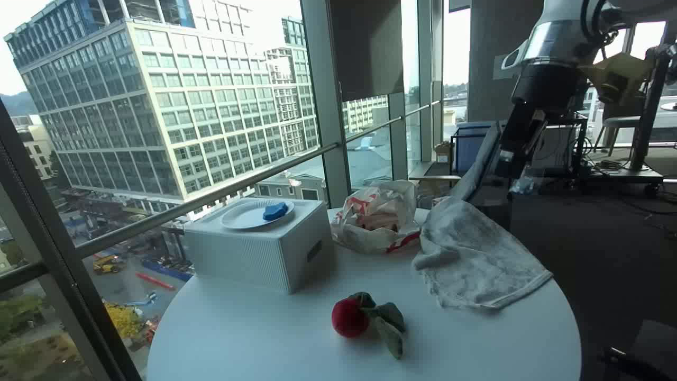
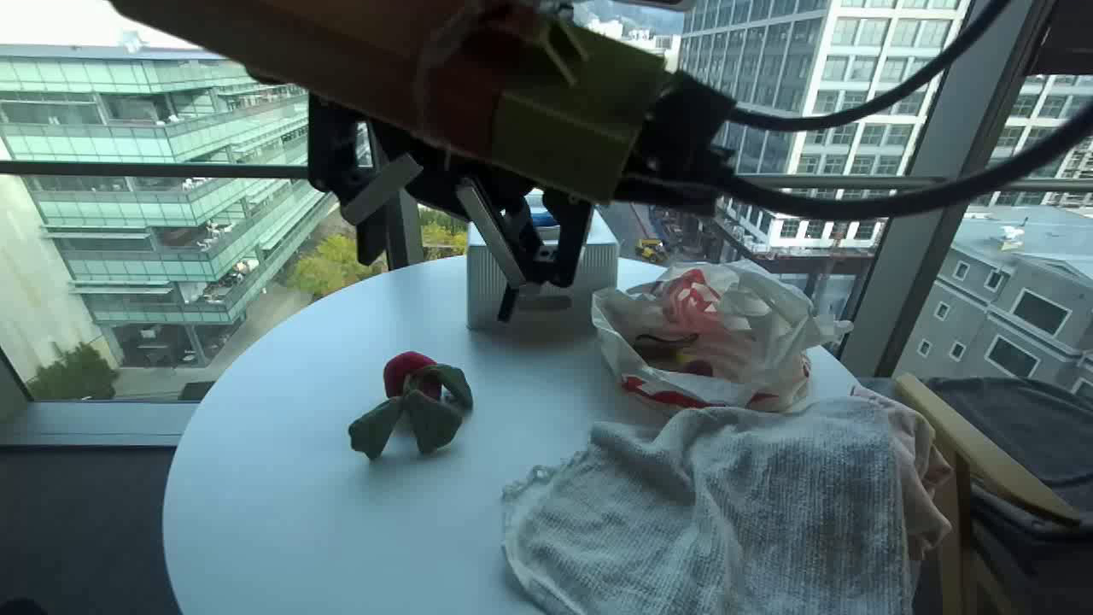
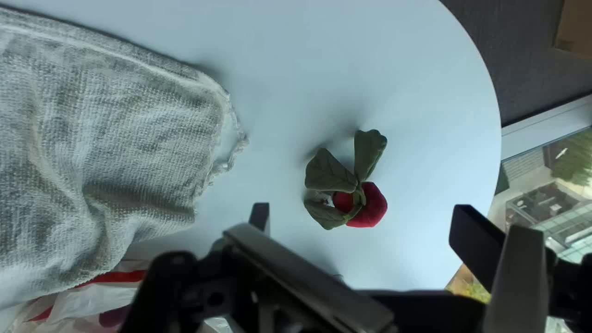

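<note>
A red plush radish-like toy (image 1: pixel 349 318) with green cloth leaves lies alone on the round white table (image 1: pixel 279 343). From above, in the wrist view, the red toy (image 3: pixel 370 206) appears beyond the gap between my fingers, its leaves spread towards the upper left. My gripper (image 2: pixel 441 277) hangs above the table with its fingers wide apart and nothing between them. In exterior view 1 the gripper (image 1: pixel 511 159) is at the right, over the towel side, with its fingertips partly unclear.
A white ribbed box (image 1: pixel 244 260) bears a white plate (image 1: pixel 238 218) with a blue item (image 1: pixel 274 210) on it. Beside it sits a plastic bag (image 2: pixel 717 338) with things inside. A grey towel (image 2: pixel 707 502) covers one side of the table. Bare tabletop surrounds the toy.
</note>
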